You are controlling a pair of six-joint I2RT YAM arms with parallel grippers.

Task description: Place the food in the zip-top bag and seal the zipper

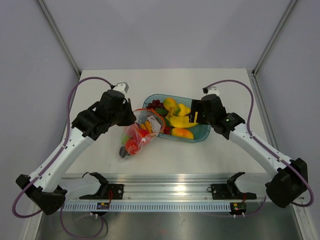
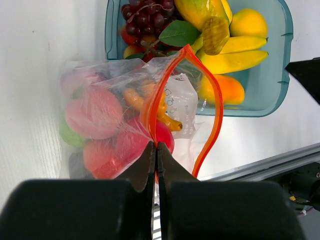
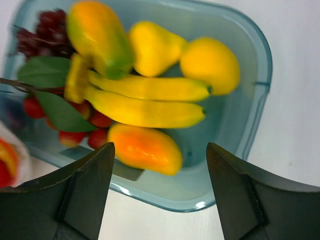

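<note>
A clear zip-top bag (image 2: 107, 80) with an orange zipper (image 2: 218, 107) lies on the left of the table, its mouth held apart and facing the bin. Red and green food and an orange piece (image 2: 132, 99) show through its film. My left gripper is shut on the near rim of the mouth. The teal bin (image 3: 250, 120) holds yellow bananas (image 3: 150, 112), an orange-yellow mango (image 3: 147, 149), a round yellow fruit (image 3: 210, 65), a pear and dark grapes (image 3: 47, 37). Above its right part, my right gripper stands open with nothing between its fingers.
A metal rail (image 1: 165, 182) runs along the table's front edge. White tabletop (image 1: 225, 155) is bare in front of the bin, and the back of the table is clear too.
</note>
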